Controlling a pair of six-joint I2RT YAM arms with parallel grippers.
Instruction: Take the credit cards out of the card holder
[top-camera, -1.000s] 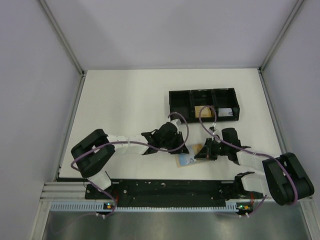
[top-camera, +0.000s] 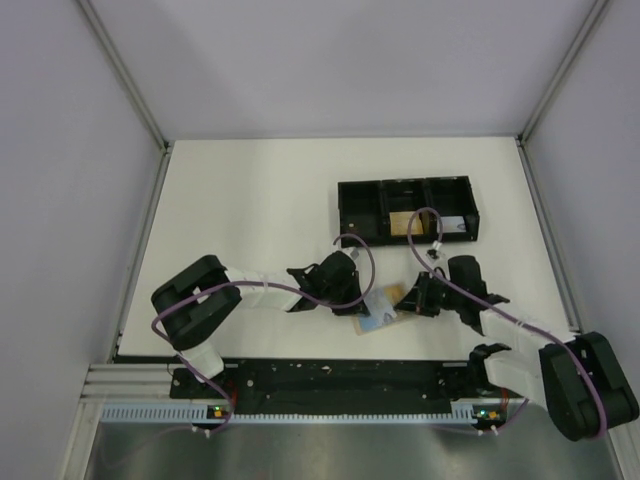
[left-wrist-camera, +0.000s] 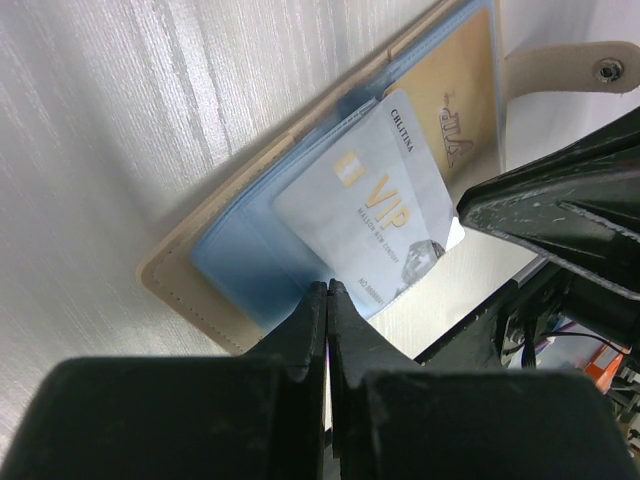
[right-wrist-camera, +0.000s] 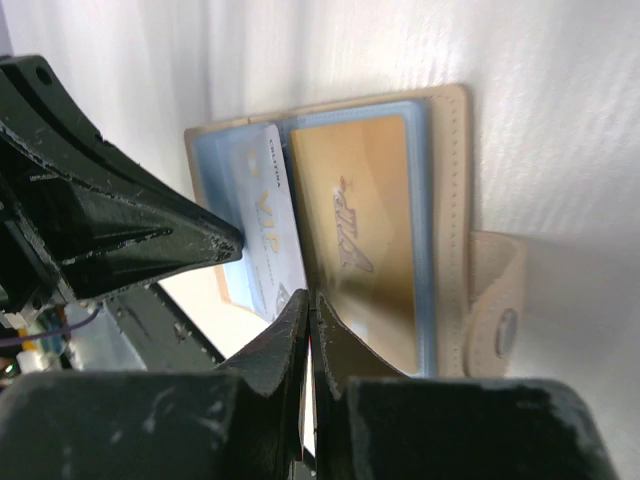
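The open card holder (left-wrist-camera: 190, 290) lies on the white table with blue and tan inserts, a white VIP card (left-wrist-camera: 365, 205) on its blue part and a gold card (right-wrist-camera: 350, 230) beside it. My left gripper is shut over the holder's blue side, nothing visible between its fingers. My right gripper is shut at the edge between the white and gold cards, nothing seen held. In each wrist view the other gripper's dark finger reaches over the holder.
A black three-compartment tray (top-camera: 363, 212) stands behind the holder, with cards in its middle and right compartments. The table's left side is clear.
Over the last second my left gripper has moved slightly down toward the front of the table. The right arm has shifted slightly right and frontward.
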